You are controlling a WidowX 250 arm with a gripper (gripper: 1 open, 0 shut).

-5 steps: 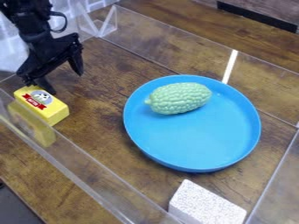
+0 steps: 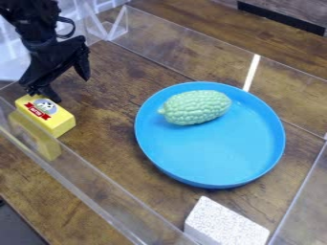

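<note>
My black gripper (image 2: 46, 75) hangs at the upper left, just above and behind a yellow box (image 2: 49, 122) with a printed cartoon face and red label. Its lower fingers reach close to the box's top edge; whether they touch it, and whether they are open or shut, is unclear. A blue plate (image 2: 209, 153) stands on the right, with a pale green bitter melon (image 2: 194, 107) lying on its back left part.
The wooden table (image 2: 128, 57) is clear behind and left of the plate. Clear tray walls run along the left, front and right. A white block (image 2: 225, 225) sits at the front right, by the clear wall.
The gripper has shifted very slightly; the box, plate and bitter melon look unchanged.
</note>
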